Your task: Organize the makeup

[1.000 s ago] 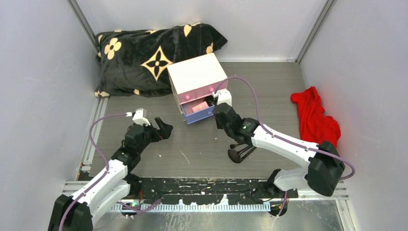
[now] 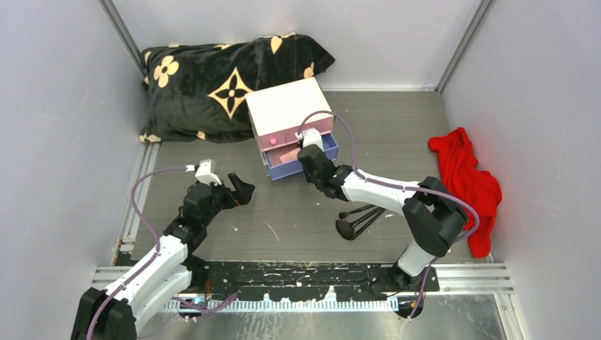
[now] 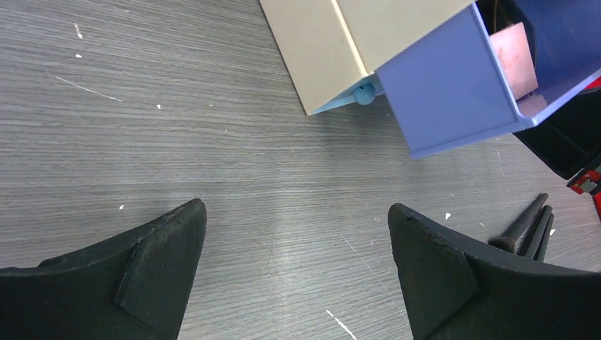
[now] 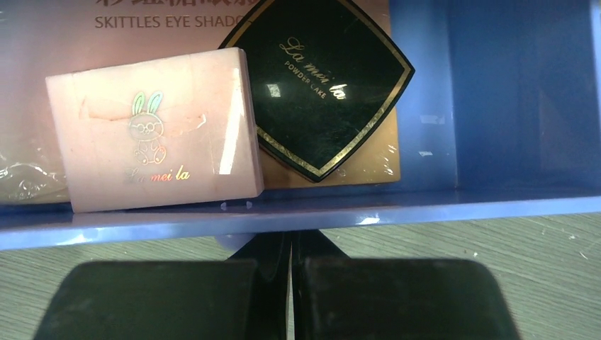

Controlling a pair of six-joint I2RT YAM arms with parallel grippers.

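A cream-and-pink drawer box point(image 2: 287, 106) stands at the back middle with its blue lower drawer point(image 2: 283, 169) pulled out. In the right wrist view the drawer holds a pink bunny case point(image 4: 152, 145), a green powder cake point(image 4: 322, 92) and flat palettes. My right gripper is shut at the drawer's front, where a blue knob shows partly behind its fingertips; whether it grips the knob is hard to see. My left gripper point(image 2: 241, 188) stands open left of the box, empty. Black makeup brushes point(image 2: 347, 229) lie at front right.
A dark patterned cushion point(image 2: 195, 92) fills the back left, touching or near the box. A red cloth point(image 2: 464, 177) lies at the right edge. The table's middle left is clear.
My right arm has moved left along the drawer front, its elbow swinging inward. The left arm has not moved.
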